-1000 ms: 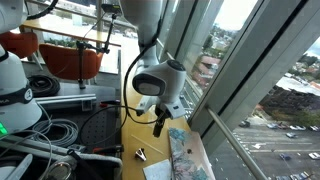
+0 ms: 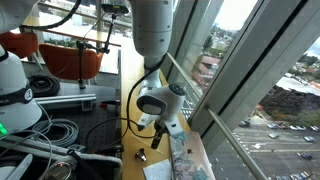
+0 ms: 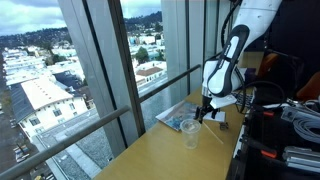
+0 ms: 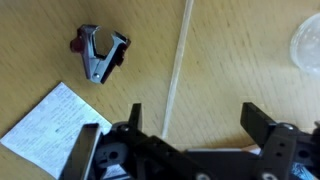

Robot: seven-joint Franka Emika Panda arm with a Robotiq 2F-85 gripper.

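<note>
My gripper stands open above the wooden table, its two black fingertips wide apart and nothing between them. Between and beyond them in the wrist view, a thin pale stick (image 4: 180, 65) lies on the tabletop. Off to the upper left is a small metal tool with dark red parts (image 4: 98, 55), perhaps a staple remover. Below that tool, a white square sheet (image 4: 55, 128) lies flat. A clear round cup (image 4: 306, 45) is cut off by the right edge; exterior view 2 shows the cup (image 3: 191, 133) upright near the gripper (image 3: 206, 118).
A flat, patterned grey-white item (image 2: 190, 158) lies along the window side of the table. Windows (image 3: 150, 55) rise beside the table edge. Bare wood (image 3: 125, 150) fills the table's near part in exterior view 2. Black cables (image 2: 58, 130) lie on the robot's other side.
The arm has come down closer to the table over the last second. The metal tool and the white sheet look unmoved.
</note>
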